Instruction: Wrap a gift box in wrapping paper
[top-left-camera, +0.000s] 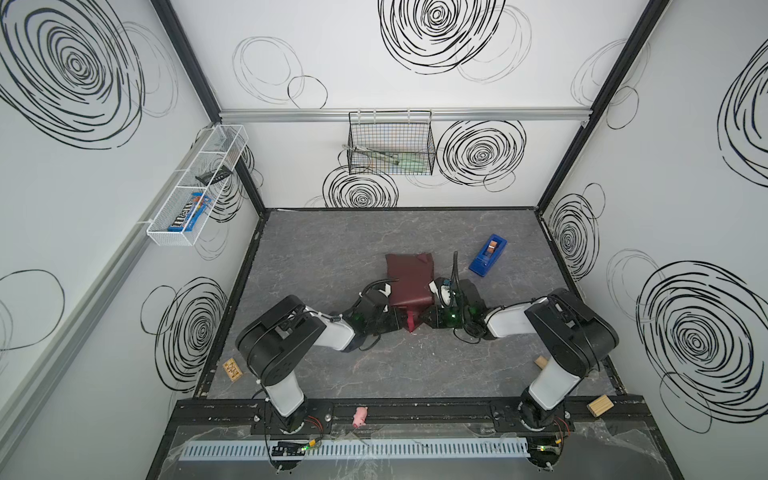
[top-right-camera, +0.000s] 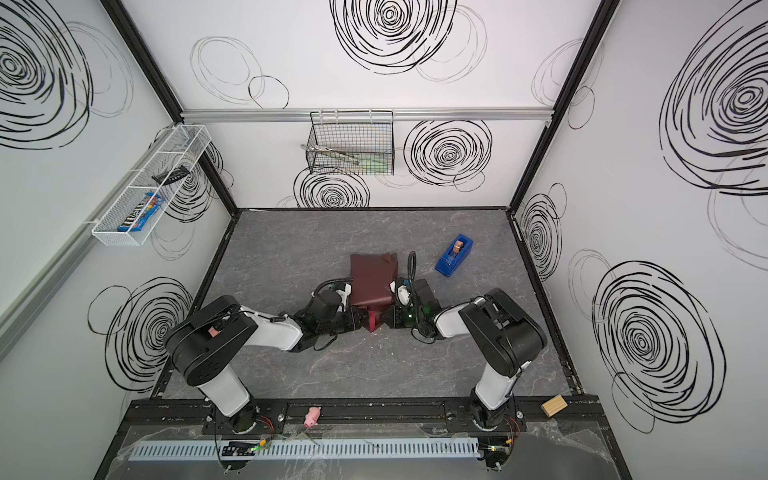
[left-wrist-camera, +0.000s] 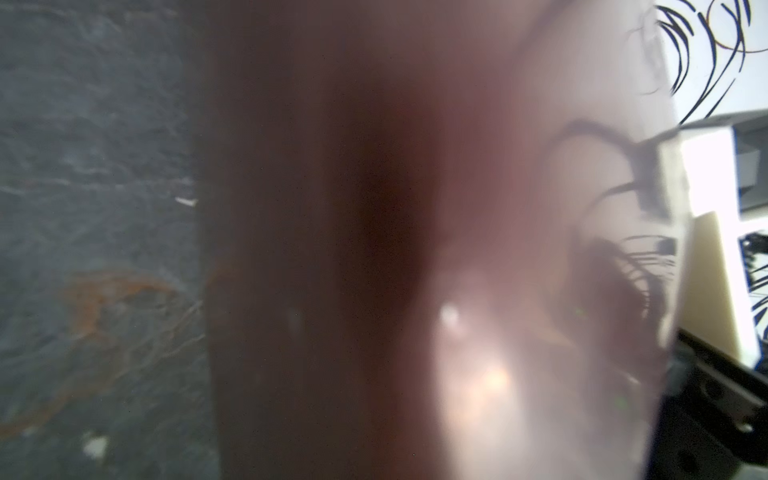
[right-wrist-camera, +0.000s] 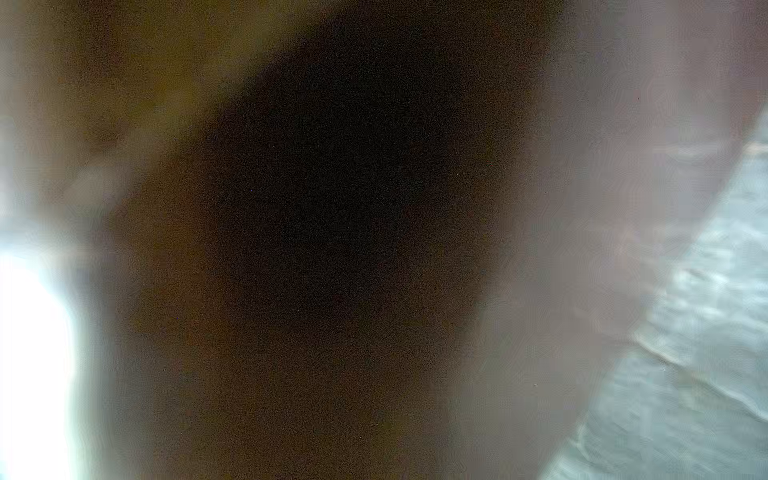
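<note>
The dark red wrapped package (top-left-camera: 409, 276) lies flat at the middle of the table (top-left-camera: 312, 240), with a red paper flap (top-right-camera: 372, 318) sticking out at its near end. My left gripper (top-left-camera: 397, 317) is at the left of that flap and my right gripper (top-left-camera: 429, 318) at its right, both close against the paper. The left wrist view is filled by blurred maroon paper. The right wrist view is dark and blurred. The fingertips are hidden or too small to read in the top views.
A blue tape dispenser (top-left-camera: 487, 254) lies at the back right. Small wooden blocks (top-left-camera: 600, 405) and a pink toy (top-left-camera: 360, 416) sit near the front edge. Wire baskets (top-left-camera: 390, 144) hang on the walls. The rear left of the table is clear.
</note>
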